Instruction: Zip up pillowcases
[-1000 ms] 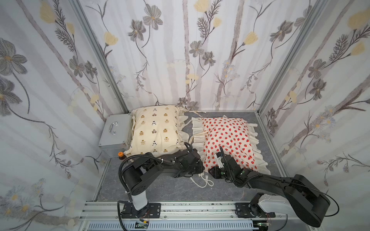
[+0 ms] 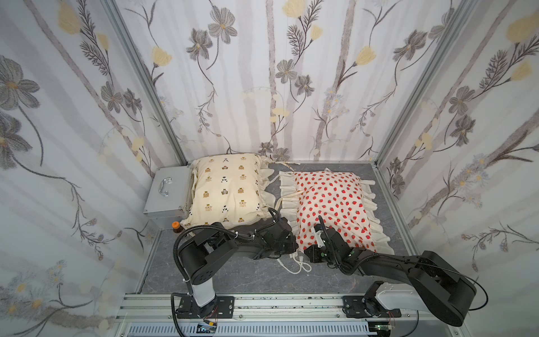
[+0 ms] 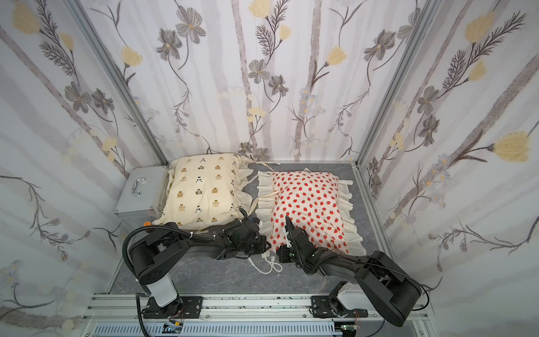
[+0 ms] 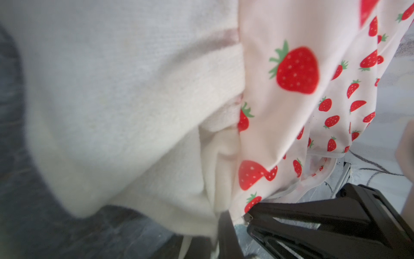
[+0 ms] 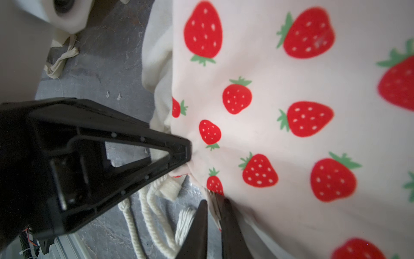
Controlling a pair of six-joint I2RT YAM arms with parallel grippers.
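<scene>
The strawberry pillowcase (image 2: 331, 196), with cream frills, covers a plump pillow on the right. My left gripper is shut at its near left corner, where the cream frill (image 4: 129, 129) and printed cloth gather into the fingertips. Just to the right, my right gripper is shut at the pillowcase's near edge; a thin greyish strip, apparently part of the zipper (image 5: 216, 209), shows between its fingertips. The rest of the zipper is hidden under the cloth. A cream animal-print pillowcase (image 2: 224, 188) lies on the left, its near edge partly behind my left arm.
White cords (image 5: 151, 215) lie loose on the grey table below the grippers. At the far left stand a silver case (image 2: 168, 193) and an orange-capped bottle (image 2: 177, 227). Bare grey table (image 2: 247, 278) runs along the front. The two grippers are close together.
The right arm has shifted slightly, its elbow drawing leftward and its gripper staying near the pillowcase edge. The left arm and both pillows look still.
</scene>
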